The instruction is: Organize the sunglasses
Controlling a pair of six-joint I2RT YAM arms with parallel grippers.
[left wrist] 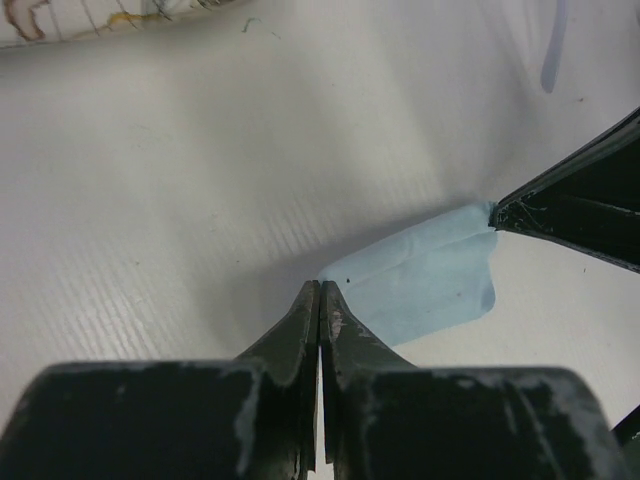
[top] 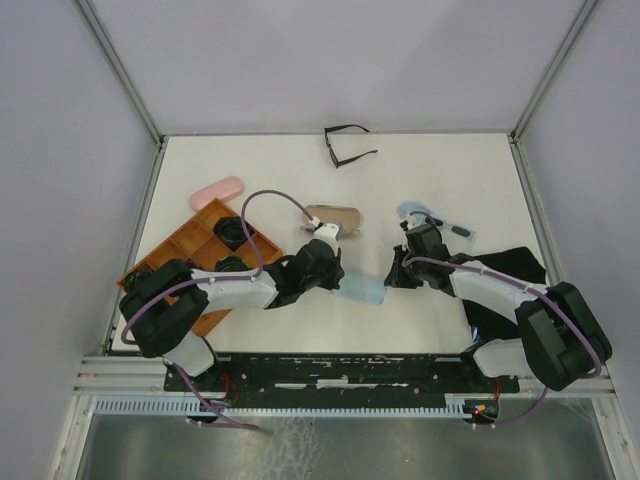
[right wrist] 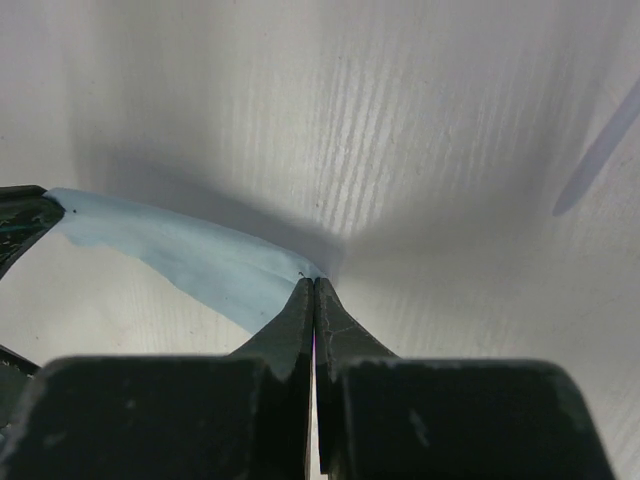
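A light blue cloth [top: 361, 288] is stretched between my two grippers low over the white table. In the left wrist view, my left gripper is shut on one corner of the cloth [left wrist: 420, 280]. At the cloth's other upper corner, my right gripper is shut, with the cloth [right wrist: 215, 255] running from its fingertips towards the left gripper. Black sunglasses [top: 333, 152] lie unfolded at the table's far edge. Several dark pairs, partly hidden by the left arm, sit in the compartments of a wooden box [top: 190, 240] on the left.
A pink case [top: 217, 192] lies beyond the box, and a tan case [top: 335, 217] stands behind the left gripper. Right of centre lie another blue cloth [top: 412, 208] and a small grey piece [top: 461, 232]. Something black [top: 520, 264] covers the right edge. The front middle is clear.
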